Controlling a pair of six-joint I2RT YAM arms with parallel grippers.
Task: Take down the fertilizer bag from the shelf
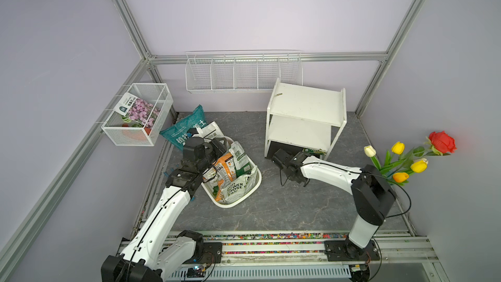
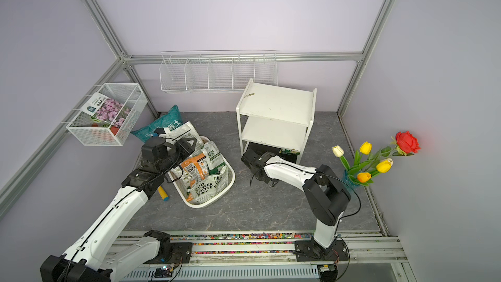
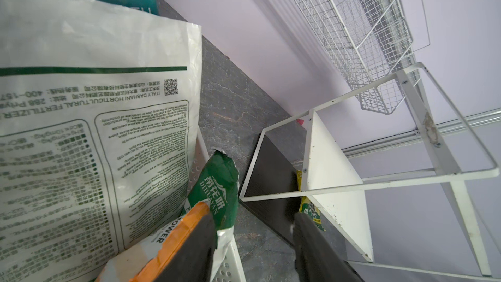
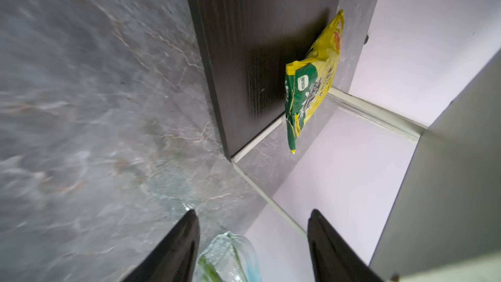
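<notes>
A yellow and green fertilizer bag [image 4: 315, 73] leans on the dark bottom board of the white shelf [image 4: 261, 47], seen in the right wrist view. In the left wrist view only a small part of the bag [image 3: 311, 210] shows under the middle board. My right gripper is open low in front of the shelf, apart from the bag, nothing between its fingers. Over the white basket [image 3: 237, 258] my left gripper stands open and empty, its fingers in front of an orange and white bag [image 3: 156, 250].
Several bags fill the basket, and a teal bag [image 1: 185, 128] lies behind it. A wire rack [image 1: 245, 73] hangs on the back wall. Flowers in a vase [image 1: 407, 162] stand at right. The front middle of the table is clear.
</notes>
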